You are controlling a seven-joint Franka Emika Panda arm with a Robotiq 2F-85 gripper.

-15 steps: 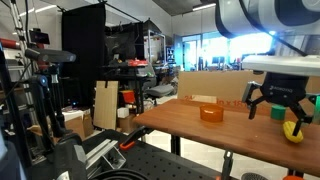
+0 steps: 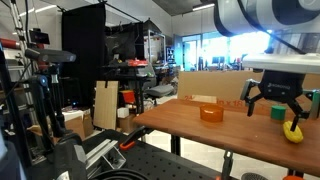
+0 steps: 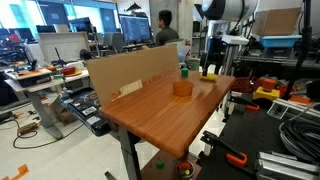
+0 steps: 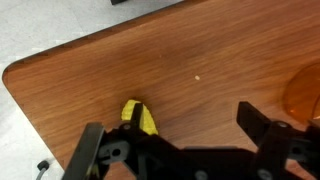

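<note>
Above the right end of the wooden table, my gripper (image 2: pixel 275 109) points down and stands open with nothing between its fingers. In the wrist view its two dark fingers (image 4: pixel 93 145) are spread wide. A yellow object (image 2: pixel 292 131) lies on the table near its right front corner, just right of the gripper and below it. From the wrist camera that yellow object (image 4: pixel 140 116) shows beside the left finger, partly hidden by the gripper. An orange bowl (image 2: pixel 211 113) stands on the table to the left, and part of the bowl (image 4: pixel 304 93) shows at the wrist view's right edge.
The wooden table (image 3: pixel 165 118) is mostly bare between the bowl and its near end. A green object (image 2: pixel 277 112) stands toward the back, behind the gripper. An upright tan board (image 3: pixel 137 73) runs along one side.
The gripper has shifted very slightly over the last second, staying open above the table. The yellow object and the bowl have not moved.
</note>
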